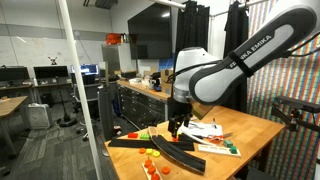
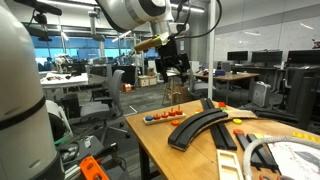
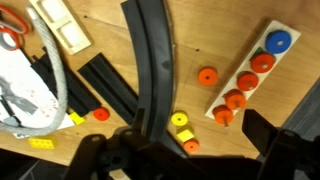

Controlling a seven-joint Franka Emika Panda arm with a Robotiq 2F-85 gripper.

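Observation:
My gripper is open above the table, with nothing between its fingers. In the wrist view, a pale wooden strip (image 3: pixel 250 72) lies at the right and carries a blue knob (image 3: pixel 278 41) and several orange-red knobs. The right fingertip is close to the strip's lower end in the picture. A loose orange disc (image 3: pixel 207 76) lies left of the strip. Two yellow pieces (image 3: pixel 179 118) and a red-orange piece (image 3: pixel 191 146) show between the fingers, lower down on the table. Exterior view 2 has the wooden strip (image 2: pixel 164 117) near the table's edge.
A long black curved piece (image 3: pixel 152 65) runs beside the left finger, with straight black bars (image 3: pixel 110 85) further left. A cream tray (image 3: pixel 60 25), scissors (image 3: pixel 12 30) and a grey cable (image 3: pixel 57 80) occupy the left side. Bare wood shows around the loose disc.

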